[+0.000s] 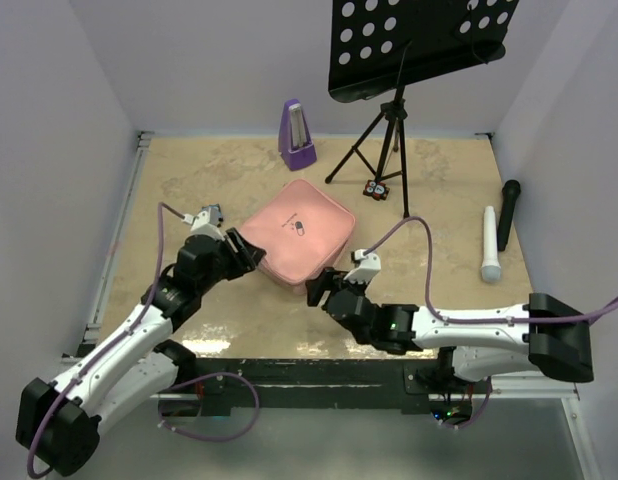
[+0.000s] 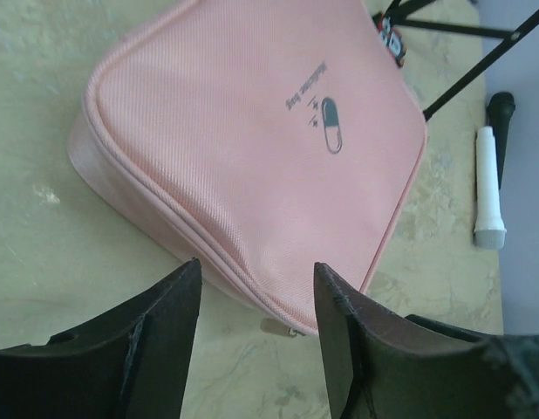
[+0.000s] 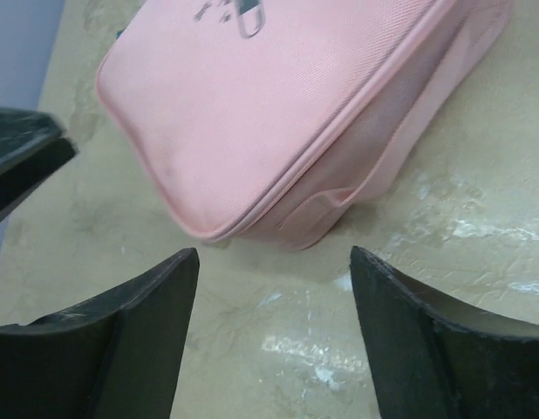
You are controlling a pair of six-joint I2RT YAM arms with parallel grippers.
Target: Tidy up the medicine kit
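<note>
A pink pouch (image 1: 297,225) with a pill logo lies at the middle of the table, its top flat. In the left wrist view its zipped edge runs toward the lower right (image 2: 191,122). My left gripper (image 1: 247,252) is at the pouch's left, fingers apart with nothing between them (image 2: 257,305). My right gripper (image 1: 323,283) is just off the pouch's near right corner, also with parted fingers and bare table between them (image 3: 269,271). In the right wrist view the pouch (image 3: 252,105) shows its side and a fabric strap.
A purple metronome (image 1: 296,140) stands at the back, a black music stand (image 1: 397,120) at back right with a small item (image 1: 376,188) by its legs. White (image 1: 490,240) and black (image 1: 507,212) microphones lie far right. The front table is clear beside the arms.
</note>
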